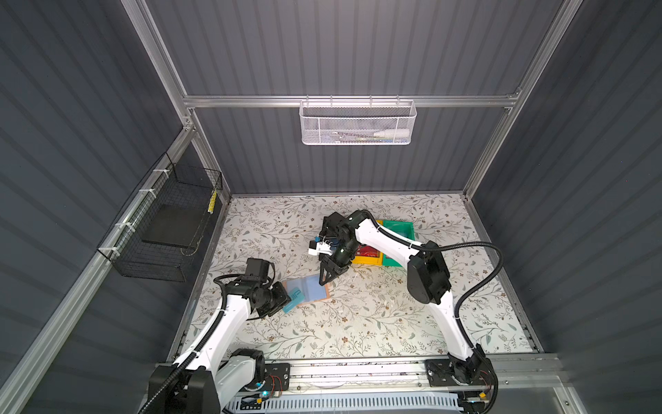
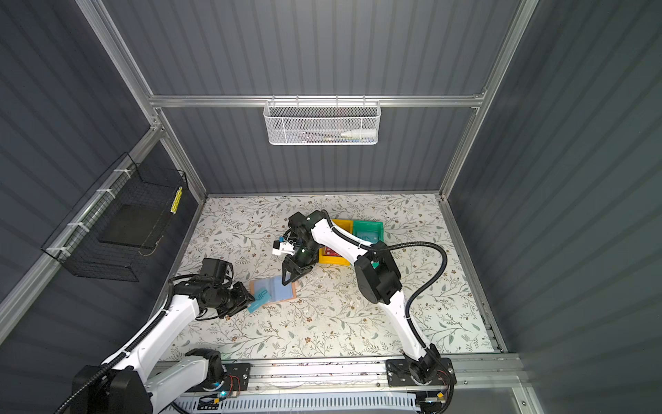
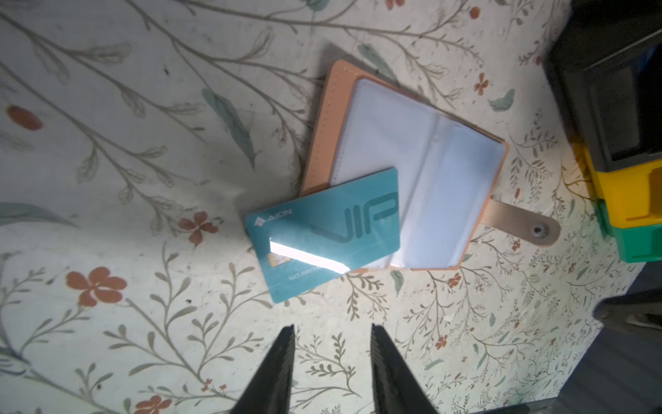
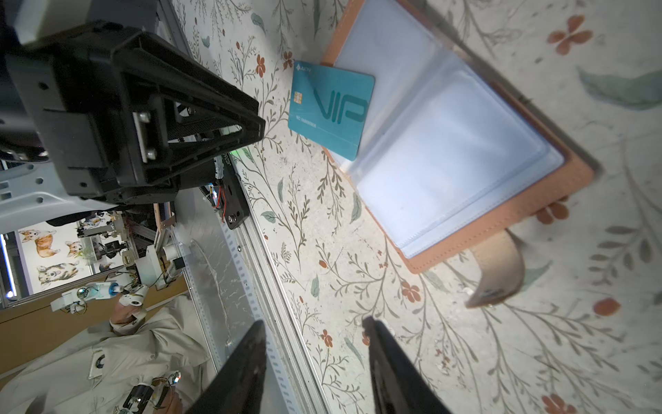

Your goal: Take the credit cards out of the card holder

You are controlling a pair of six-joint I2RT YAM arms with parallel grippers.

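Note:
On the floral table lies the open card holder, tan leather with clear sleeves and a strap. A teal VIP card rests on top of it at an angle, hanging over the holder's edge. My left gripper hovers just short of the card, fingers apart with nothing between them. My right gripper is above the table beside the holder's strap side, open and empty. In the top left view the card shows next to the left gripper.
Yellow and green bins stand at the back, partly behind my right arm. Wire baskets hang on the left and back walls. The right table area is clear.

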